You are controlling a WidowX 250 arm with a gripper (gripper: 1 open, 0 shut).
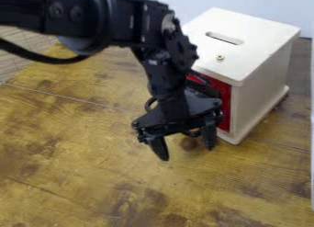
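Observation:
My black gripper (185, 145) hangs low over the wooden floor, open, its two fingers pointing down. It is in front of a white box (255, 65) with a slot and a small knob on top. The box's red front (215, 84) is mostly hidden behind my arm and gripper. A dark thing behind the fingers is hard to make out.
The wooden surface (86, 175) is clear to the left and toward the front. A light wall stands behind the box, and a pale woven panel lies at the upper left.

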